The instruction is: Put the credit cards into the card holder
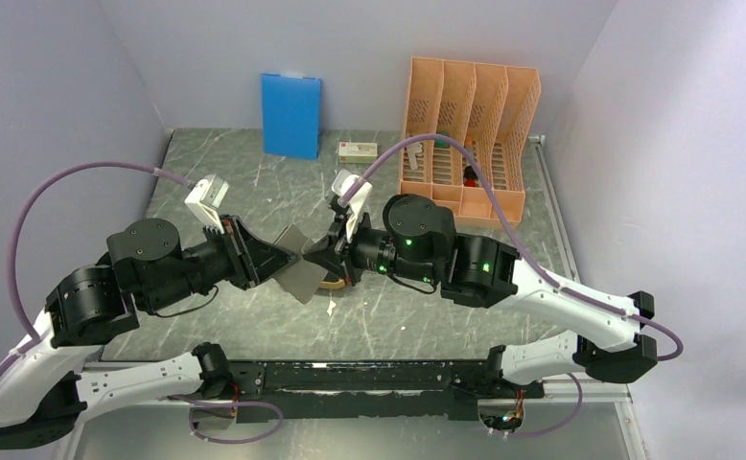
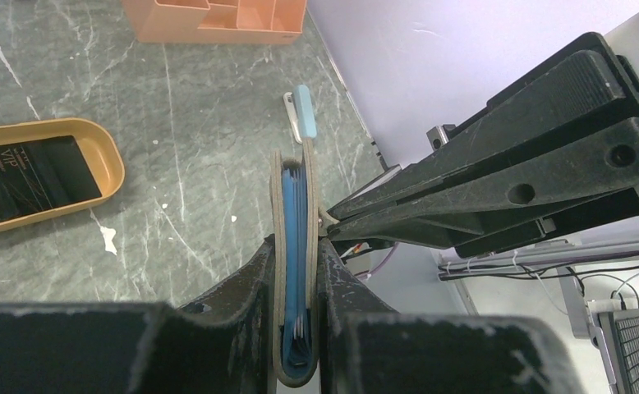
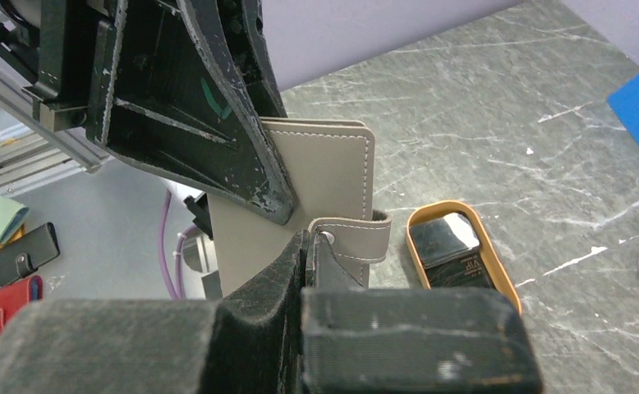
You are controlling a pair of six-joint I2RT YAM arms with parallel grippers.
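The grey-beige card holder, with stitched edges and blue inner leaves, stands on edge with my left gripper shut on it, above the table. In the right wrist view its closing strap with a metal snap wraps round the side. My right gripper is shut, its tips at the strap's free end; whether they pinch it I cannot tell. Black cards, one lettered VIP, lie in a yellow-orange tray on the table, mostly hidden in the top view.
An orange divided rack stands at the back right, a blue panel at the back left. Beside the panel lies a small box. A light-blue item rests near the right table edge. Open tabletop surrounds the tray.
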